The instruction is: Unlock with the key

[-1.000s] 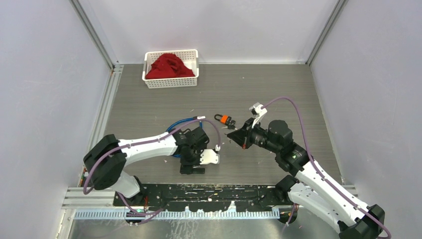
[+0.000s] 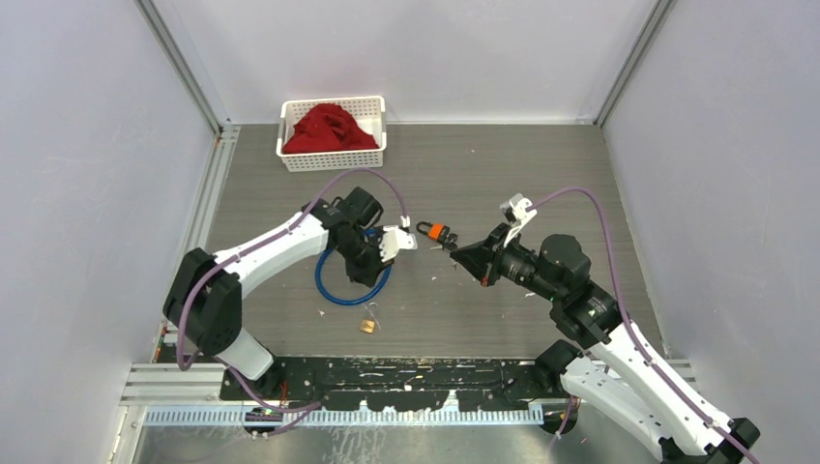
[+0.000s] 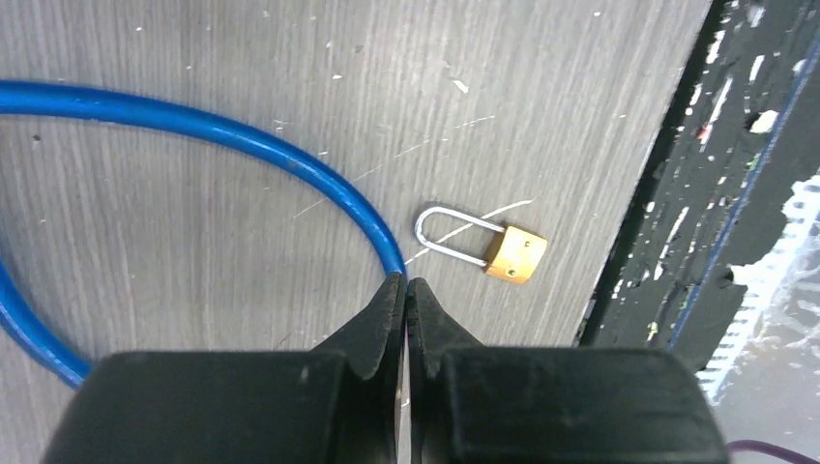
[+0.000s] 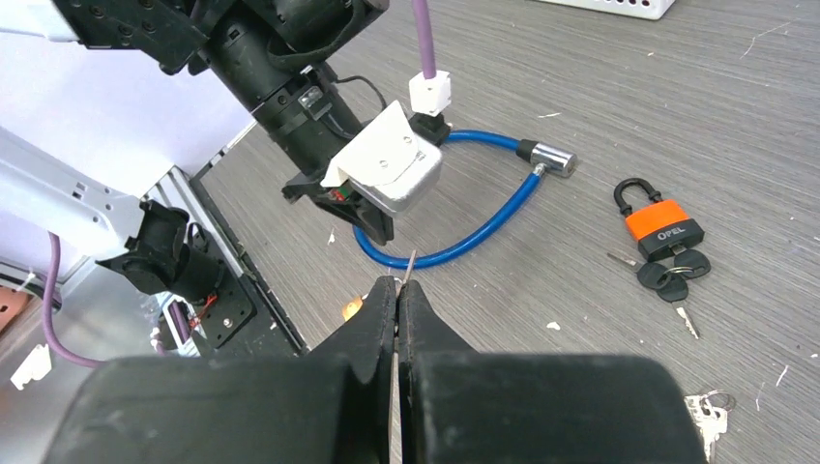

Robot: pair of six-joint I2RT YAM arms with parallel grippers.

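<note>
A small brass padlock (image 2: pixel 367 325) (image 3: pixel 514 255) with a long shackle lies near the table's front edge. Above the blue cable lock (image 2: pixel 338 298) (image 3: pixel 222 135) hangs my left gripper (image 2: pixel 372 259), shut with nothing visible between its fingers. My right gripper (image 2: pixel 454 253) is shut on a thin metal piece, seemingly a key (image 4: pixel 411 265); its head is hidden by the fingers. An orange-and-black padlock (image 2: pixel 435 231) (image 4: pixel 658 224) with black keys (image 4: pixel 667 278) lies between the arms. Silver keys (image 4: pixel 708 420) lie at the right wrist view's lower right.
A white basket (image 2: pixel 329 161) with red cloth stands at the back left. The back right of the table is clear. Walls border both sides, and a black worn strip (image 2: pixel 387 372) runs along the front edge.
My left gripper has moved up and back from near the front edge, uncovering the brass padlock and more of the blue cable lock. My right gripper has moved slightly rightward.
</note>
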